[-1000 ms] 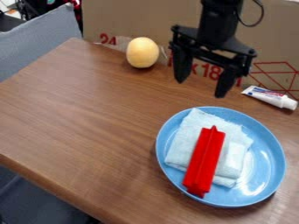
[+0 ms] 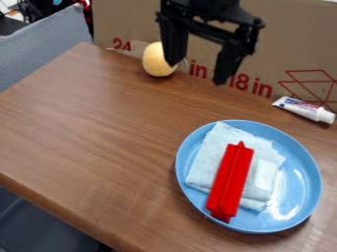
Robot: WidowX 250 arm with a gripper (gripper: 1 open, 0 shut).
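Note:
My black gripper [image 2: 202, 59] hangs high over the back of the wooden table, in front of the cardboard, its two fingers apart and nothing seen between them. On the right, a blue plate [image 2: 298, 208] holds a folded pale cloth [image 2: 203, 167] with a red oblong object [image 2: 228, 184] lying on it. A yellow round object [image 2: 154, 61] sits at the back, partly behind the gripper, and a white tube [image 2: 304, 107] lies at the back right.
A cardboard sheet [image 2: 297, 44] stands along the back edge. The left and middle of the table [image 2: 86, 128] are bare. A grey padded surface borders the left side.
My gripper has moved up and to the left, toward the yellow object. The plate, cloth, red object and tube have not moved.

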